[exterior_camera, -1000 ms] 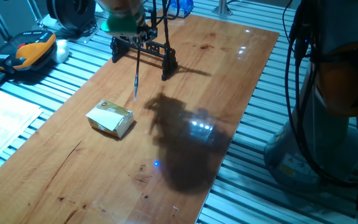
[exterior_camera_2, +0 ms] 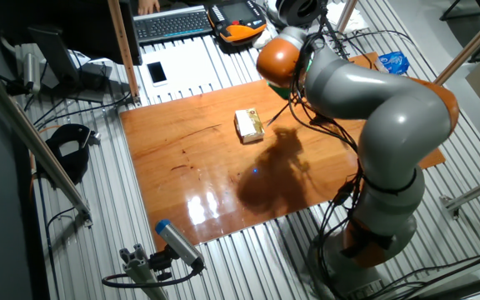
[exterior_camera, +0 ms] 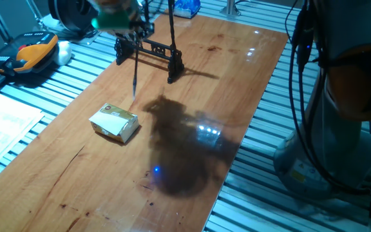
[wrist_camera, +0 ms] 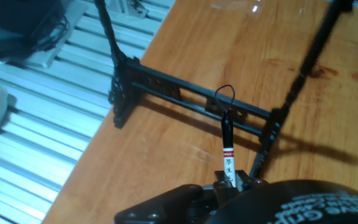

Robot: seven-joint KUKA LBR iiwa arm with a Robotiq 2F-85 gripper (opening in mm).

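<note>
In the wrist view, my gripper is shut on a writing brush [wrist_camera: 228, 140], gripping it around its white-labelled handle. The brush's dark end and thin hanging loop stick out past the fingers. Seen in exterior view 1, the brush [exterior_camera: 136, 71] points down nearly upright from the gripper [exterior_camera: 140, 31], its tip above the wooden board with no visible contact. A black rack [exterior_camera: 156, 50] stands behind it, its two posts and crossbar [wrist_camera: 191, 102] clear in the wrist view. The arm hides most of the gripper in exterior view 2.
A small white-and-gold box [exterior_camera: 114, 122] lies on the wooden board [exterior_camera: 63, 193], left of the brush tip. An orange-and-black device [exterior_camera: 24, 53] and paper sheets [exterior_camera: 5, 132] are off the board's left side. The near part of the board is bare.
Since about a second ago, my gripper and the brush have shifted left in exterior view 1, with the arm's shadow shifted the same way. The box and rack have stayed put.
</note>
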